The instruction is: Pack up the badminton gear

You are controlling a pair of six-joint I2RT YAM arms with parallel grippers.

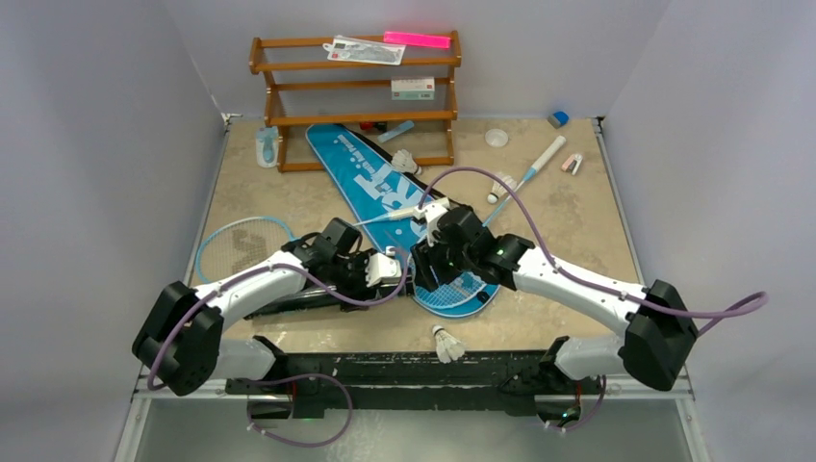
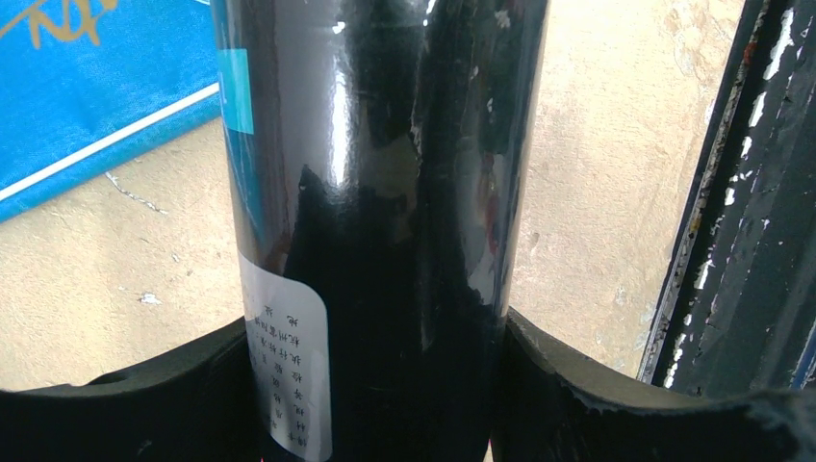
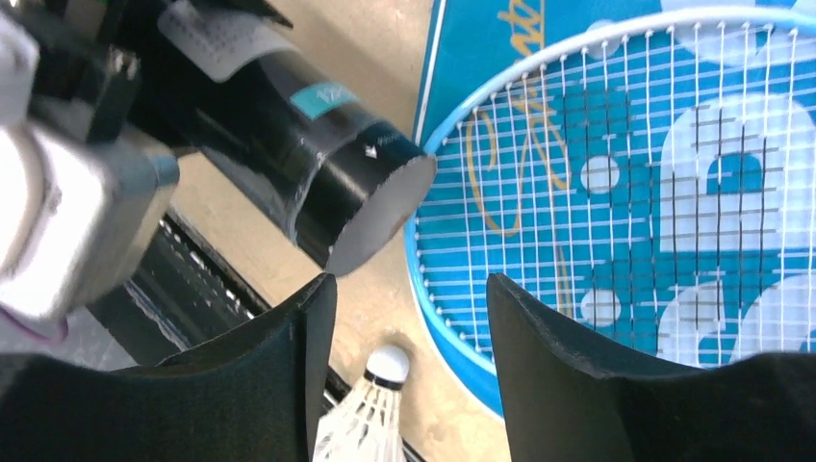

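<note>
A long black shuttlecock tube [image 1: 293, 303] lies level, pointing right, with my left gripper shut around it. Facing the tube's grey end [image 3: 387, 214] is my right gripper, open, with nothing between its fingers. Whether that end is capped I cannot tell. Below it, a white shuttlecock [image 1: 447, 344] rests near the table's front edge, its cork [image 3: 388, 366] toward the tube. The blue racket bag [image 1: 348, 168] slants across the middle, a racket head [image 3: 625, 183] over its near end. Another racket [image 1: 241, 250] has its white handle [image 1: 419, 211] across the bag.
Two more shuttlecocks, one on the bag [image 1: 405, 162] and one beside the right racket's handle [image 1: 501, 188], lie farther back. A wooden rack [image 1: 356, 119] stands behind. The small clear dish [image 1: 497, 138] and blue block [image 1: 558, 119] sit back right. Right-front table is clear.
</note>
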